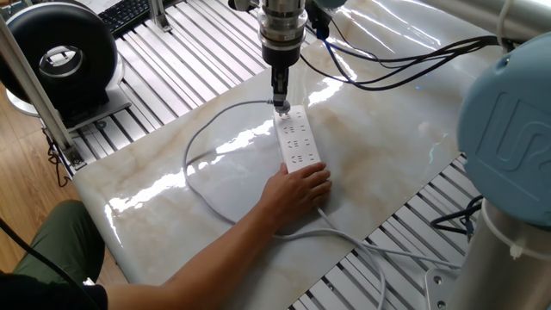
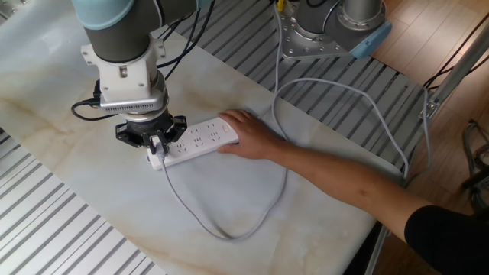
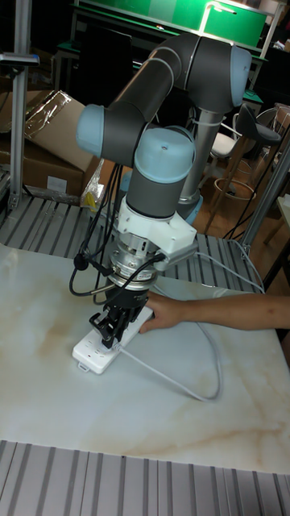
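A white power strip lies flat on the marbled sheet, with several rows of sockets facing up. Over its far end, my gripper points down, its dark fingers shut on a pale grey plug. The plug is at the end socket, touching or very close to it; how deep it sits cannot be told. From the plug a grey cable loops across the sheet. In the third view the fingers hide much of the plug.
A person's hand holds the strip's other end, the forearm crossing the sheet. Dark arm cables hang beside the wrist. The marbled sheet is otherwise mostly clear, over a slatted metal table.
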